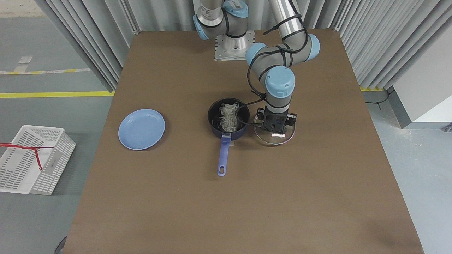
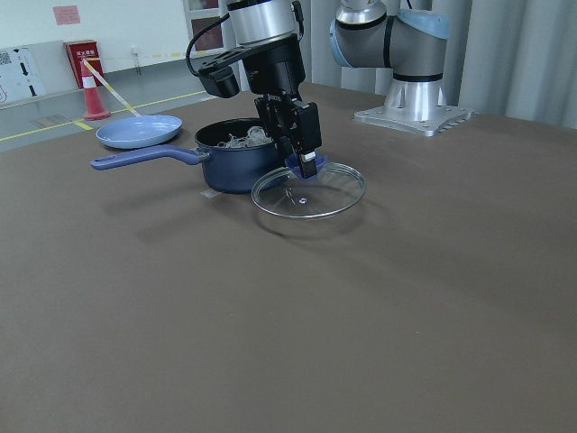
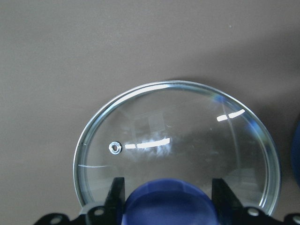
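A glass lid [image 2: 306, 204] lies on or just above the brown table, right of the dark blue pot [image 1: 214, 126], which holds pale noodle-like strands [image 1: 229, 116] and has a long purple handle [image 1: 224, 154]. My gripper is over the lid, its two black fingers on either side of the blue lid knob [image 3: 169, 211], apparently shut on it. In the front view the wrist hides much of the lid.
A blue plate [image 1: 141, 129] sits left of the pot. The base of my own arm [image 1: 234, 53] stands at the back. The front and right of the table [image 1: 296, 194] are clear. A white basket [image 1: 51, 169] is on the floor at left.
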